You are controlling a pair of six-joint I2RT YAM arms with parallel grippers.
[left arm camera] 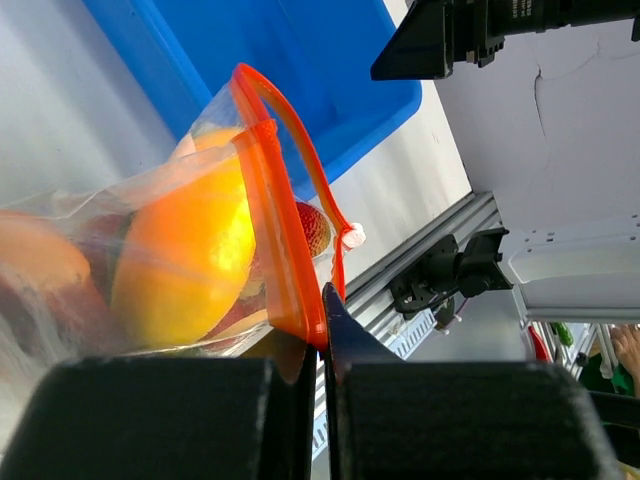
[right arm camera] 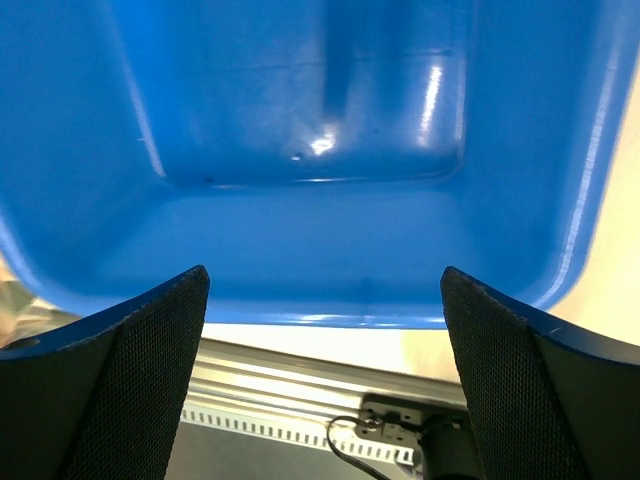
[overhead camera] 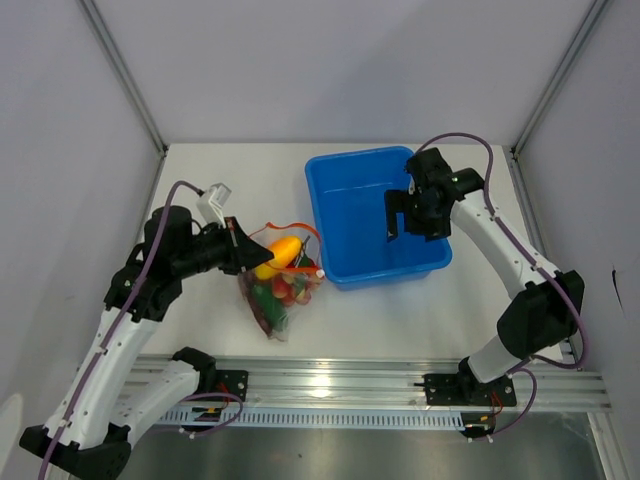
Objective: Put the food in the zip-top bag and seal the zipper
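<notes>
A clear zip bag point(overhead camera: 275, 300) with orange zipper trim stands upright and open, holding a yellow fruit point(overhead camera: 285, 250), green and red items; the yellow fruit point(left arm camera: 180, 250) fills much of the left wrist view. My left gripper point(overhead camera: 252, 258) is shut at the bag's orange rim point(left arm camera: 295, 270); whether film is pinched between its fingers is hard to tell. My right gripper point(overhead camera: 405, 215) is open above the blue tray point(overhead camera: 350, 260), with nothing between its fingers.
The blue tray looks empty in the right wrist view. White table point(overhead camera: 230, 175) is clear behind the bag and in front of the tray. Metal rails run along the edges.
</notes>
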